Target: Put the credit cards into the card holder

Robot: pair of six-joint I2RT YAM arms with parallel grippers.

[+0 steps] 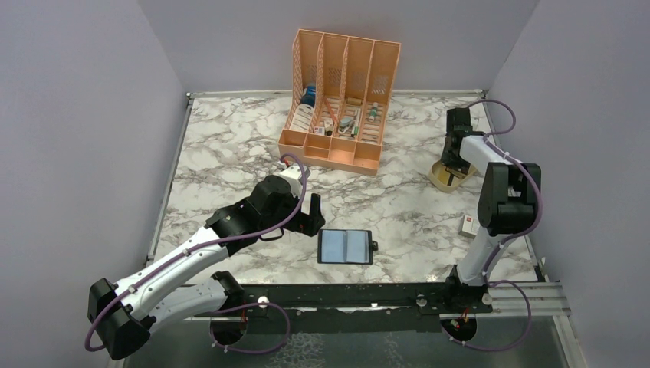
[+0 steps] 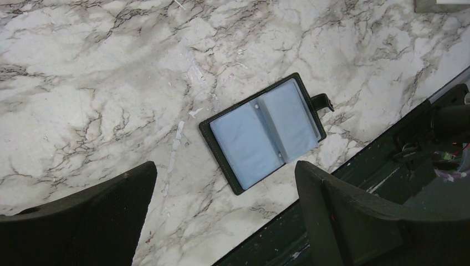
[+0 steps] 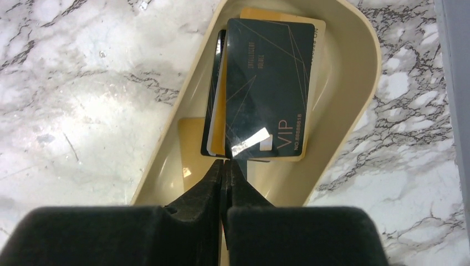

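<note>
An open card holder (image 1: pixel 332 245) with clear bluish sleeves lies near the front edge, also seen in the left wrist view (image 2: pixel 246 144). My left gripper (image 1: pixel 314 215) hangs open above and left of it, its two dark fingers wide apart. At the right, a cream oval bin (image 3: pixel 357 61) holds stacked credit cards (image 3: pixel 269 88), black and gold, the top one marked VIP. My right gripper is over the bin, shut, its tips at the lower edge of the stack; no card shows clearly held between them.
A peach divided organizer (image 1: pixel 329 161) with assorted small items stands at the back centre. A small white box (image 1: pixel 469 226) lies right of centre, below the bin. The marble table is clear at left and middle.
</note>
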